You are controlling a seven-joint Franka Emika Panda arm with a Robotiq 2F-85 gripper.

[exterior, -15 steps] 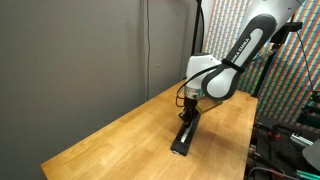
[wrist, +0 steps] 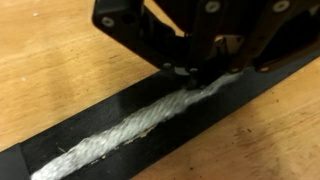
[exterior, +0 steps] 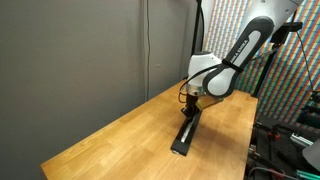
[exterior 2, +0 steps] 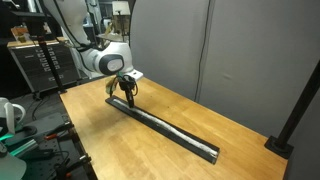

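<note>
A long black channel point(exterior 2: 200, 147) lies on the wooden table, with a pale braided rope point(wrist: 120, 131) running along its inside. My gripper point(exterior 2: 130, 104) is low over the channel, towards its end near the arm. In the wrist view the dark fingers point(wrist: 205, 76) come down onto the rope's line, and the rope passes out of sight beneath them. The fingers are closed on the rope there, though the contact itself is mostly hidden. From exterior view 1, the channel point(exterior: 181, 148) stretches forward from under the gripper point(exterior: 184, 117).
Bare wooden tabletop point(exterior 2: 250, 145) surrounds the channel on both sides. A grey partition point(exterior: 80, 75) stands along one edge of the table. Cables point(exterior: 256, 169) lie by the table's near edge in exterior view 1.
The arm's white body has shifted very slightly to the right in exterior view 1. The channel has not visibly moved.
</note>
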